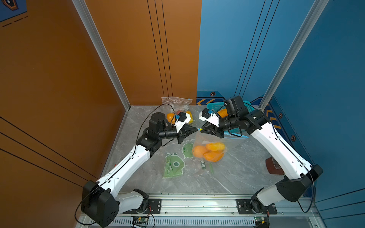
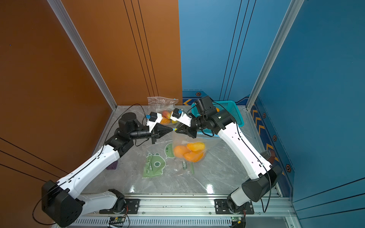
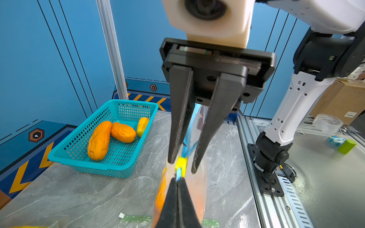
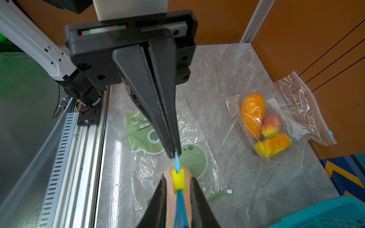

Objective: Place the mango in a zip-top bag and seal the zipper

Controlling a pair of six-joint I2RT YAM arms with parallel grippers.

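A clear zip top bag [image 1: 200, 139] hangs upright between my arms, mangoes [image 1: 215, 146] inside at its bottom. Its blue zipper strip [image 4: 181, 208] runs from one gripper to the other. My left gripper is shut on the strip's end, as the right wrist view also shows. Just beside that end sits the yellow slider [image 4: 178, 180]. Around it my right gripper stands part open, a finger on either side with visible gaps. Most of the strip behind the slider is hidden from above by the right gripper.
A teal basket [image 3: 125, 172] holding more mangoes stands at the back right. Another bag of fruit [image 4: 249, 98] lies at the back left. Flat green-printed bags [image 1: 174, 165] lie on the front left of the table. The front right table is clear but for a dark red-brown box near the right edge.
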